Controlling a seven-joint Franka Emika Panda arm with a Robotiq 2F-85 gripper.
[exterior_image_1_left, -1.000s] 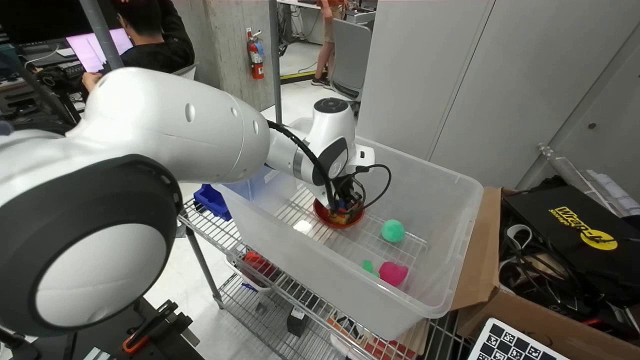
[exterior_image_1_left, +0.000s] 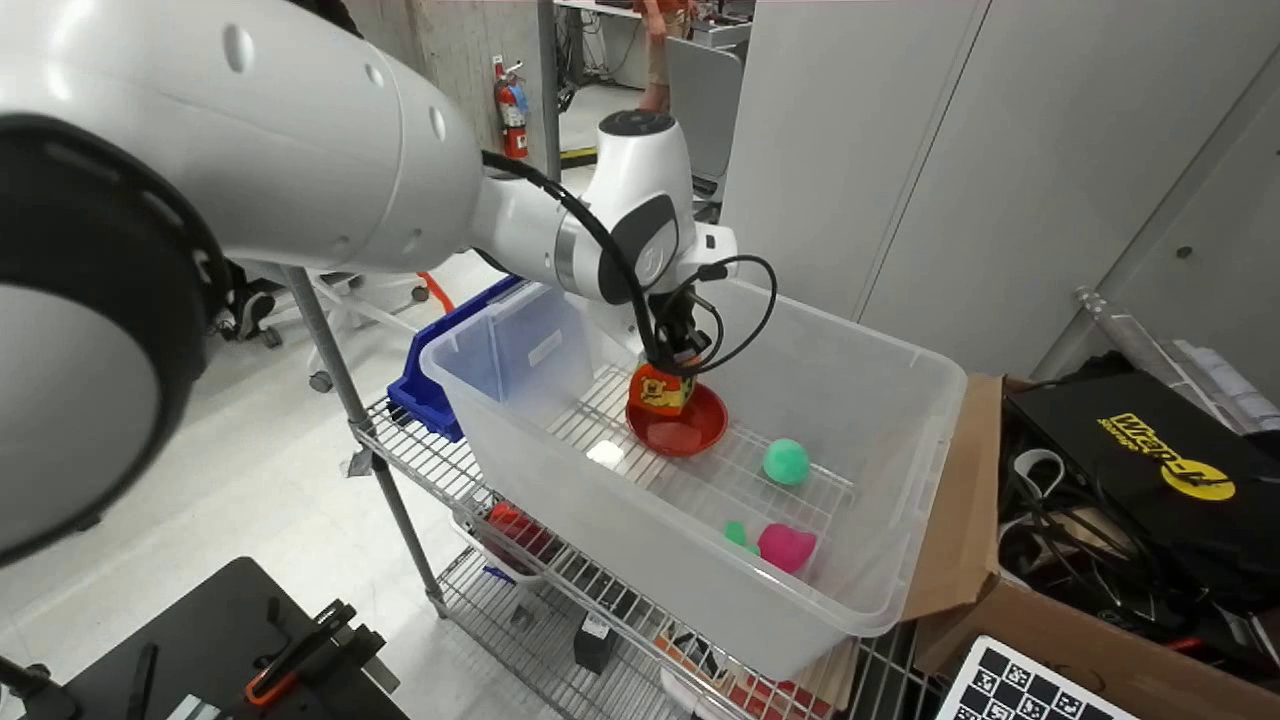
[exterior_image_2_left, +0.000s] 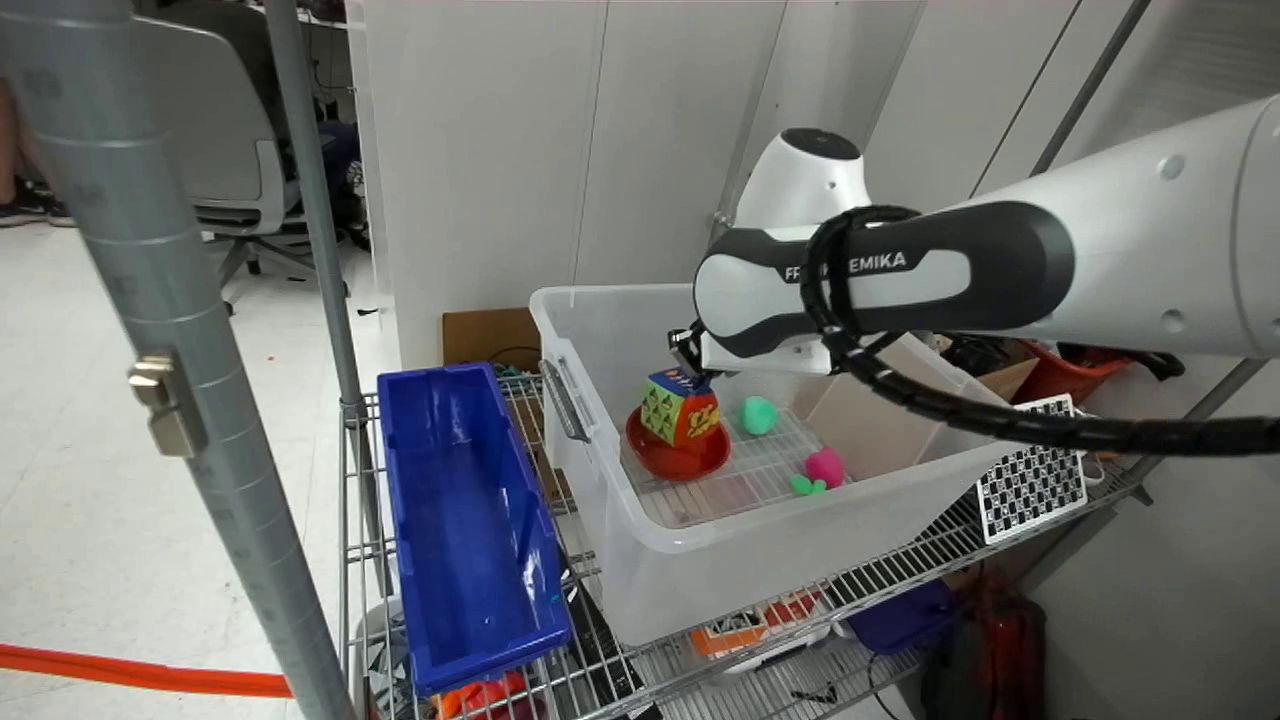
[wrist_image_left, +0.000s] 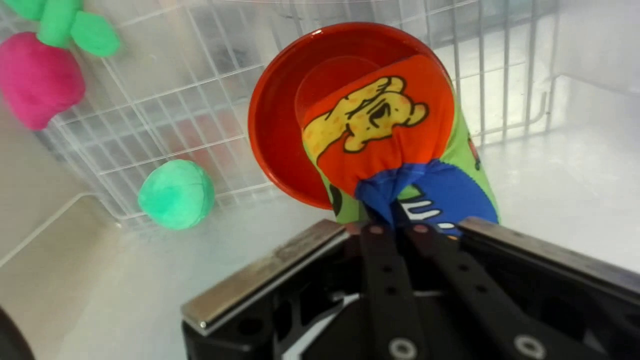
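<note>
A soft cloth cube (wrist_image_left: 384, 114) with red, green and blue faces and a yellow bear hangs from my gripper, which is shut on a pinched fold of its blue fabric. Behind it in the wrist view is a red bowl (wrist_image_left: 273, 120), resting on the floor of the clear plastic bin. Exterior view 2 shows the cube (exterior_image_2_left: 679, 408) tilted over the bowl (exterior_image_2_left: 678, 461); whether its lower edge touches the bowl cannot be told. In exterior view 1 the gripper (exterior_image_1_left: 681, 354) is above the bowl (exterior_image_1_left: 690, 434).
Inside the clear bin (exterior_image_1_left: 912, 480) lie a mint-green ball (exterior_image_1_left: 786, 461) and a pink plush (exterior_image_1_left: 787, 547) with green leaves. An empty blue bin (exterior_image_2_left: 462, 528) stands beside it on the wire shelf. A cardboard box (exterior_image_1_left: 972, 504) adjoins the other side. Bin walls surround the gripper.
The arm has risen, lifting the cloth cube up from the red bowl, where the gripper was low before. The bowl, ball and pink plush have stayed put.
</note>
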